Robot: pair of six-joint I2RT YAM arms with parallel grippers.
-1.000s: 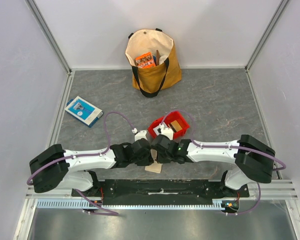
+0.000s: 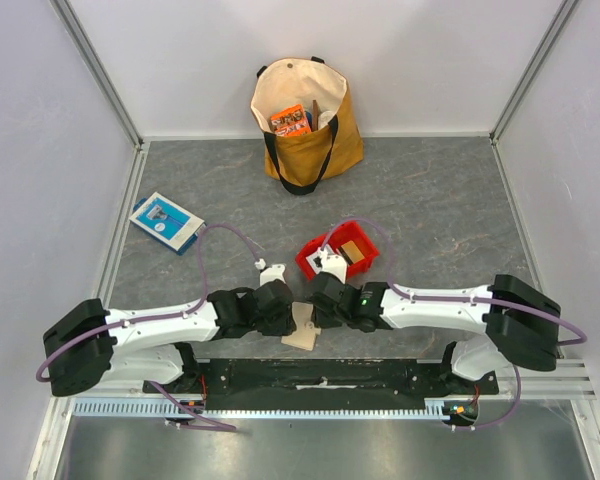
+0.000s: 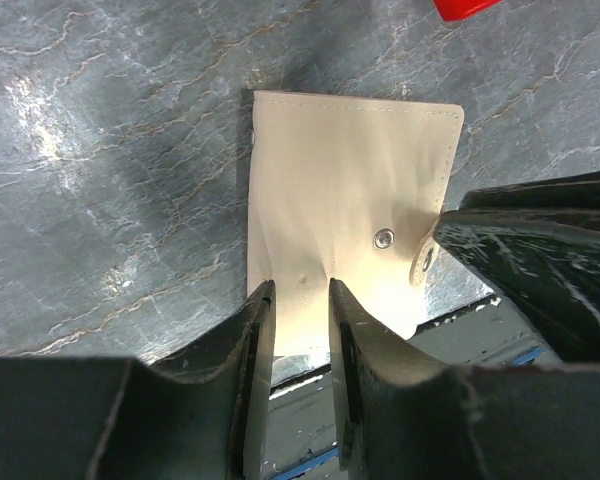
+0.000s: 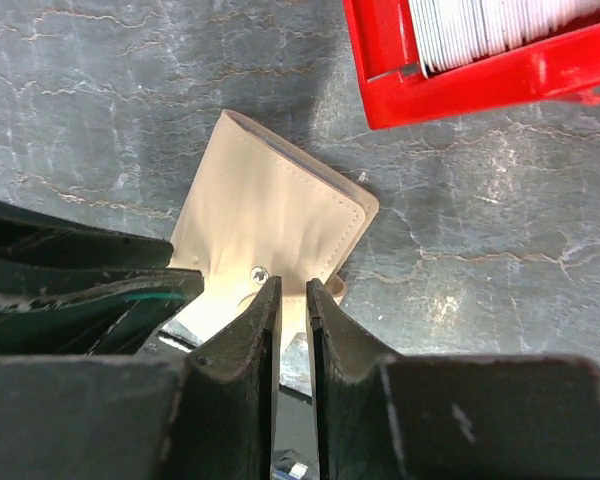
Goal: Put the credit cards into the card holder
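The beige card holder [image 2: 301, 336] lies on the grey tabletop near the front, a metal snap [image 3: 383, 239] on its face and a small rounded strap [image 3: 425, 262] at its side. My left gripper is above the holder, a clear gap between its fingers. My right gripper stands by the snap and strap, a narrow gap between its fingertips; how close they are to the leather is hard to tell. Just behind sits a red tray [image 4: 375, 85] containing a row of thin white cards [image 4: 490, 28] on edge.
A mustard tote bag [image 2: 332, 155] stands against the back wall. At the left lies a blue-and-white box [image 2: 168, 221]. Both arms are close together over the holder, with the red tray right behind them. The right side of the table is clear.
My left gripper has drawn away to the left, leaving more of the card holder visible between the arms. The right arm has shifted only slightly. The red tray has stayed put.
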